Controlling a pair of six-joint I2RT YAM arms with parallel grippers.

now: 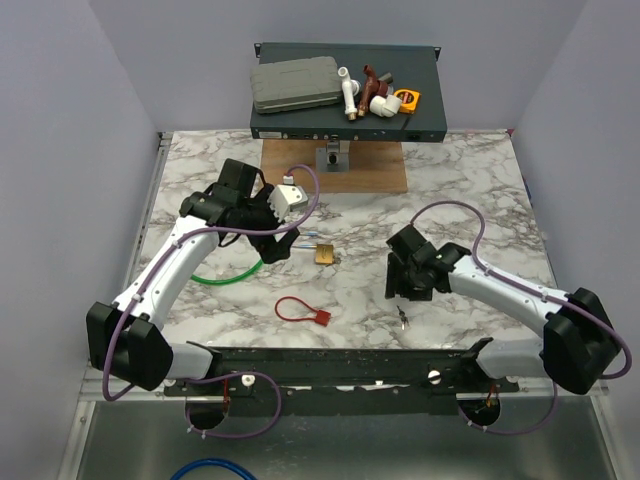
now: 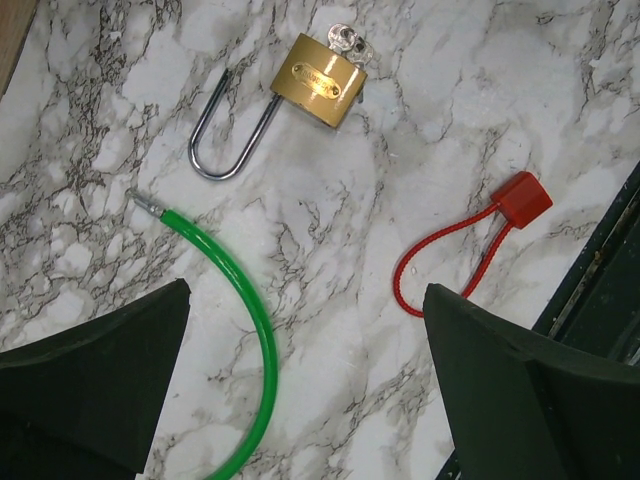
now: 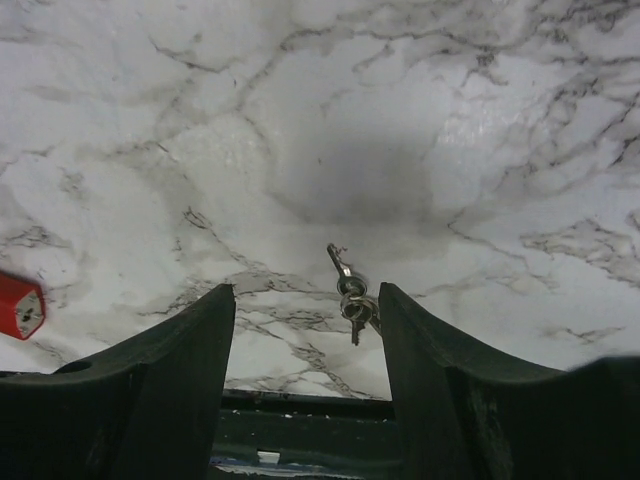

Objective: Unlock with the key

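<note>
A brass padlock (image 2: 318, 82) with keys in its bottom lies on the marble table, its long steel shackle (image 2: 233, 155) beside it. My left gripper hangs open above the table at left-centre, nothing between its fingers. A small set of keys (image 3: 355, 305) lies near the front edge at right, below my right gripper, whose fingers stand apart with the keys seen between them on the table.
A red cable seal (image 2: 520, 200) and a green hose (image 2: 255, 330) lie on the table. At the back a raised dark shelf (image 1: 420, 120) holds a case and fittings. The right of the table is mostly clear.
</note>
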